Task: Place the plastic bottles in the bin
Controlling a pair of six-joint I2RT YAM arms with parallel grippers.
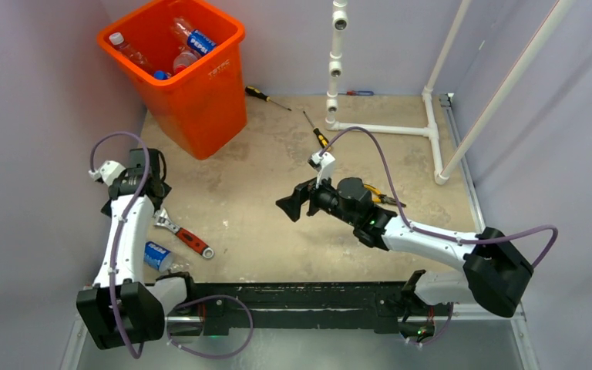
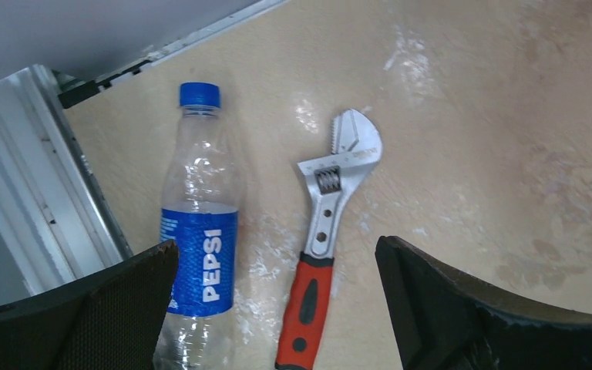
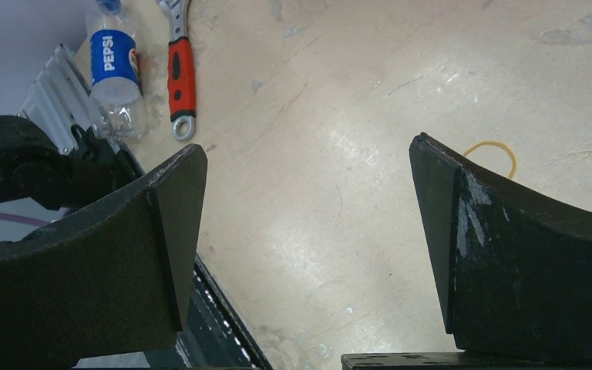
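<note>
A Pepsi bottle (image 1: 159,257) with blue cap and label lies at the table's front left, beside an adjustable wrench (image 1: 189,237). My left gripper (image 1: 135,196) is over the left edge; in its wrist view the bottle (image 2: 200,262) and wrench (image 2: 331,208) lie below its open, empty fingers. My right gripper (image 1: 293,200) stands open and empty over the middle; its wrist view shows the bottle (image 3: 114,69) at upper left. The orange bin (image 1: 193,116) at the back left holds several bottles.
Screwdrivers (image 1: 258,95) lie along the back, pliers (image 1: 381,197) behind the right arm. A white pipe frame (image 1: 381,129) stands at the back right. A thin yellow band (image 3: 509,162) lies on the table. The front middle is otherwise clear.
</note>
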